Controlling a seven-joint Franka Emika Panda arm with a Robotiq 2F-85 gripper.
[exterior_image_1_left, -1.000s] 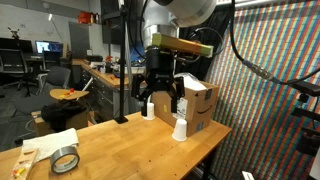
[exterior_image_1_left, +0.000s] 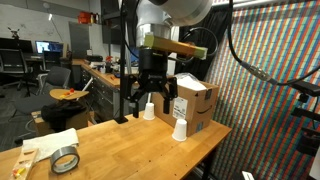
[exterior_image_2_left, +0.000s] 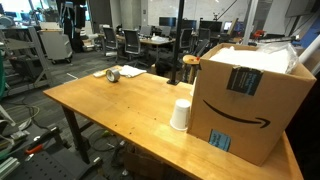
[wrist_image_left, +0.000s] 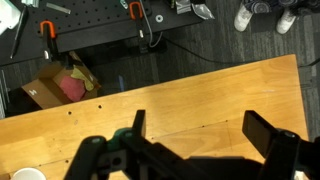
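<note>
My gripper (exterior_image_1_left: 153, 108) hangs high above the wooden table, pointing down. In the wrist view the two dark fingers (wrist_image_left: 138, 124) stand wide apart, so the gripper is open, with only bare tabletop beneath the gap. A roll of grey tape (exterior_image_1_left: 64, 159) sits on the left part of the table in exterior view 1; exterior view 2 shows the same tape roll (exterior_image_2_left: 112, 74) at the far end. One white cup (exterior_image_1_left: 180, 130) stands at the right, and another white cup (exterior_image_1_left: 149, 112) is further back, close to the box.
A large cardboard box (exterior_image_2_left: 240, 110) stands at one end of the table (exterior_image_2_left: 140, 108). White cloth or paper (exterior_image_1_left: 54, 142) lies behind the tape. The table's middle is clear. Below the table edge, the wrist view shows a small open carton (wrist_image_left: 62, 86).
In exterior view 1 my gripper has shifted a little to the left above the table. The tape, cups and box have stayed where they were.
</note>
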